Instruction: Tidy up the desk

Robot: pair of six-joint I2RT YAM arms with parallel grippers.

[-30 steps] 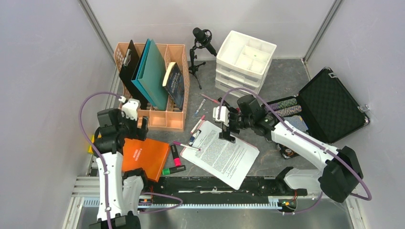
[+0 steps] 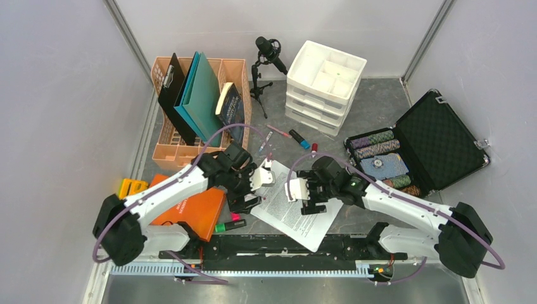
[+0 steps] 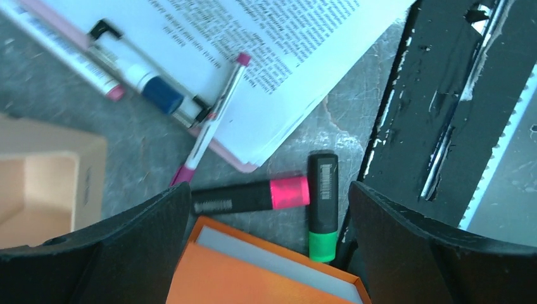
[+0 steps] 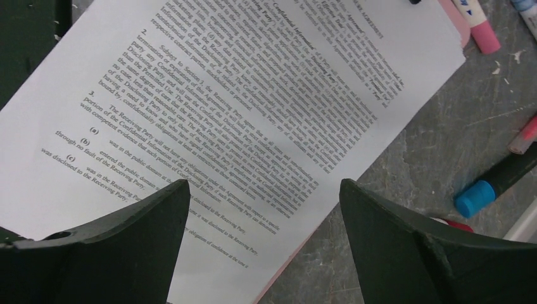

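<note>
My left gripper (image 2: 244,201) is open over the desk clutter near the front left, above a pink highlighter (image 3: 253,196), a green highlighter (image 3: 323,206), pens like the pink-capped one (image 3: 212,126) and an orange notebook (image 3: 266,278). My right gripper (image 2: 313,206) is open above the printed paper (image 4: 240,126) on a pink clipboard (image 4: 453,22). Nothing shows between either gripper's fingers. A blue-capped marker (image 4: 497,180) and other pens lie behind the paper.
An organizer (image 2: 231,158) holding folders and a book stands back left, beside a microphone (image 2: 266,50). White drawers (image 2: 323,76) stand back centre; an open black case (image 2: 453,139) with rolled items lies right.
My left arm has swung rightward from the left edge to over the pens and paper. My right gripper has moved lower in the top view, toward the paper's middle.
</note>
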